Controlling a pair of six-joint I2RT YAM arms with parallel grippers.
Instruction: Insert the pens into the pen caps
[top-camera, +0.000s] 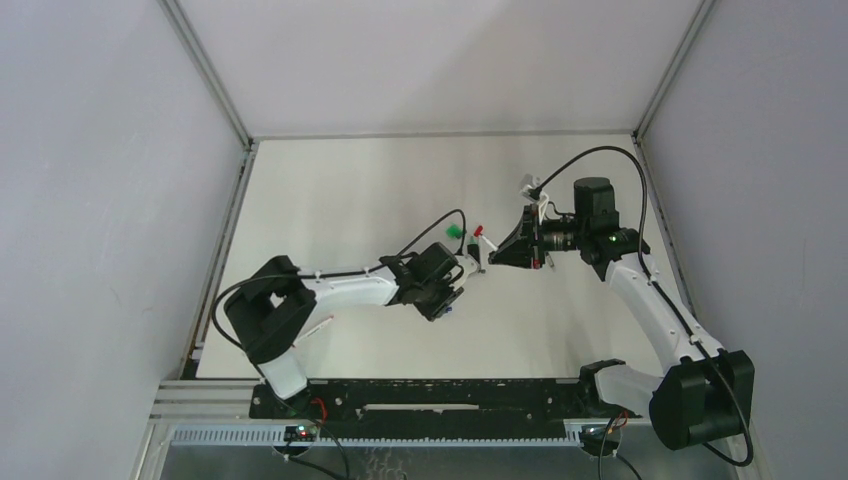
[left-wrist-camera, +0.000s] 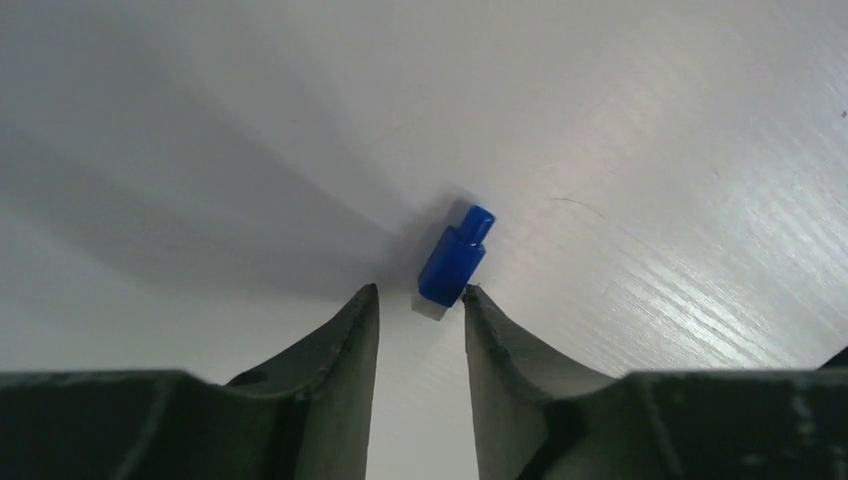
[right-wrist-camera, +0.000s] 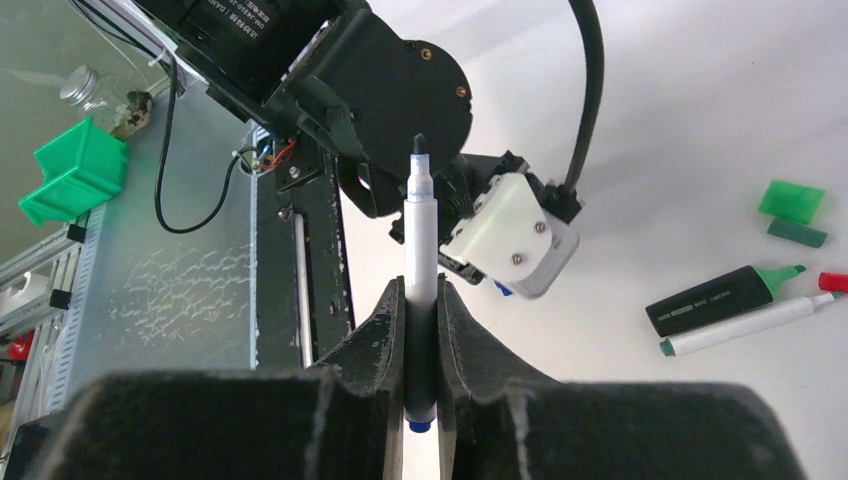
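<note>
The blue pen cap (left-wrist-camera: 452, 265) lies on the white table, its narrow end pointing away from my left gripper. That gripper is open, its fingers parted. The cap's near end is at the gap's mouth, close to the right-hand finger; whether they touch I cannot tell. In the right wrist view a white pen (right-wrist-camera: 421, 235) with a dark blue nib stands uncapped, nib outward, and my right gripper is shut on its barrel. A green highlighter (right-wrist-camera: 712, 300), a white pen with a green end (right-wrist-camera: 745, 326) and a red cap (right-wrist-camera: 832, 282) lie together on the table.
A bright green cap (right-wrist-camera: 792, 201) and a dark green cap (right-wrist-camera: 797, 233) lie near the highlighter. A red-tipped pen (top-camera: 315, 330) is at the table's front left, partly behind the left arm. The table's back is clear.
</note>
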